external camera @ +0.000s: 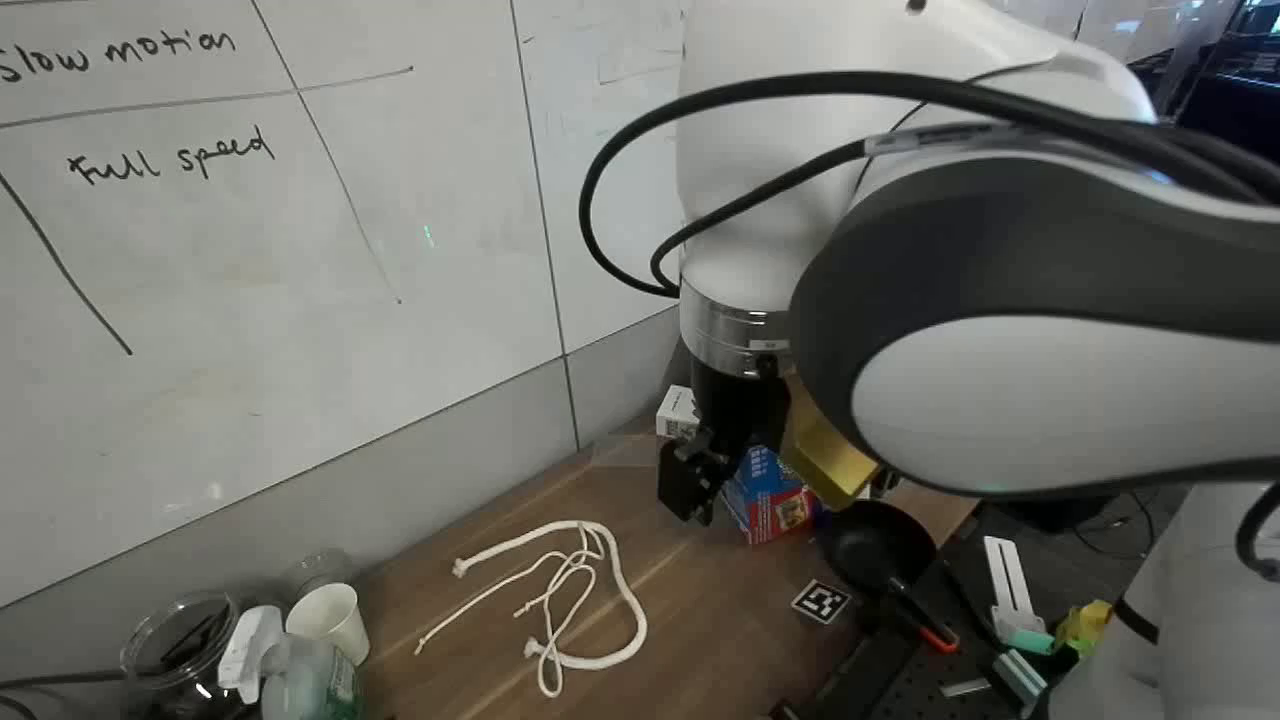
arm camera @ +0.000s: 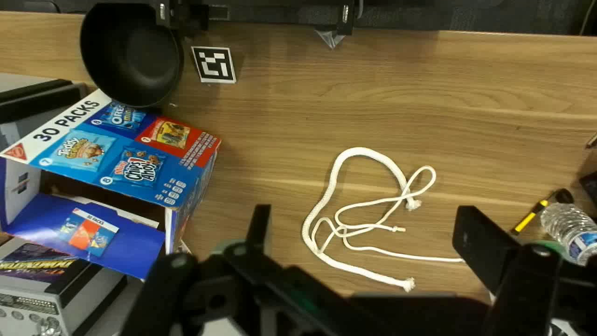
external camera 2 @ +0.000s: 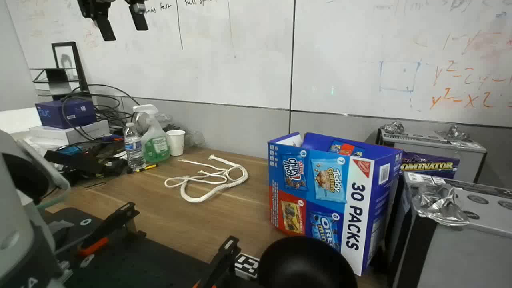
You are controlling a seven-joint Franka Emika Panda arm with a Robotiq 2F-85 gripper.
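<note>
White rope lies loose on the wooden table, a thick piece [arm camera: 330,193] curved in a C with a thinner cord [arm camera: 366,226] looped and crossing over it. In exterior view 2 the same rope [external camera 2: 211,193] rests in front of the whiteboard wall, clear of everything else. My gripper hangs well above the table, its black fingers [arm camera: 485,234] wide apart with nothing between them. The upper left of exterior view 2 shows the gripper [external camera 2: 125,29] high over the surface. From the wrist, the right finger covers the thin cord's far end.
A blue snack box [external camera 2: 331,192] stands open-topped beside a black pan [arm camera: 133,56] and a marker card [arm camera: 214,64]. A spray bottle [external camera 2: 154,137], a water bottle [external camera 2: 133,144] and a paper cup [external camera 2: 176,142] stand opposite. Bare wood surrounds the rope.
</note>
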